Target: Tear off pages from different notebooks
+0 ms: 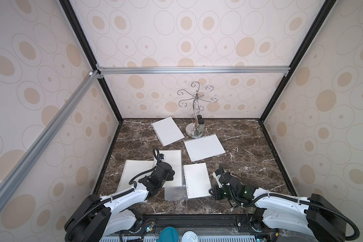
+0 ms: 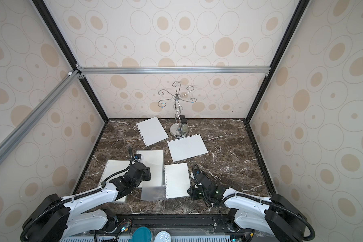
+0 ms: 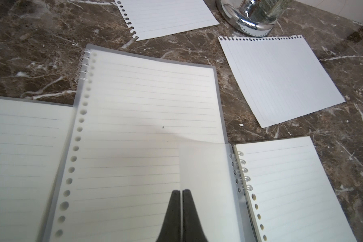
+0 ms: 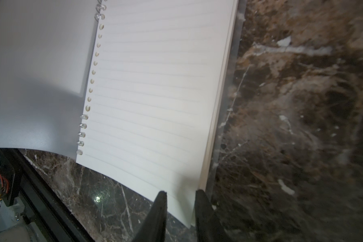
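Observation:
A smaller ring-bound notebook (image 4: 149,88) lies open at the front middle, its translucent cover (image 4: 36,80) folded out to the left. My right gripper is over its near right corner, fingers parted around that corner in the view; whether the fingers touch the page I cannot tell. A larger notebook (image 3: 145,104) lies open to the left, with my left gripper above it, shut, nothing showing between its fingers. Two loose pages with ragged holes lie farther back: one page (image 1: 167,131) at the rear left, another page (image 1: 204,147) nearer the middle.
Beside the metal stand (image 1: 195,129) at the back is a dark-topped glass jar (image 1: 200,125). Free marble tabletop (image 1: 246,149) stretches across the right side. The smaller notebook's cover overlaps the larger notebook.

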